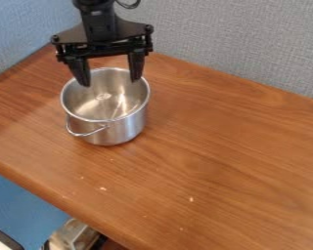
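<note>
A steel pot point(113, 122) with a wire side handle stands on the wooden table, left of the middle in the camera view. Directly over it hangs my black gripper point(109, 72), open, its two fingers spread near the back part of the rim. The pot's interior shows bare metal, with nothing visible held between the fingers.
The wooden table point(231, 166) is clear to the right and in front, apart from a few small pale specks. Grey padded walls point(238, 34) rise behind and at the left. A blue surface with some metal hardware lies below the table's near left edge.
</note>
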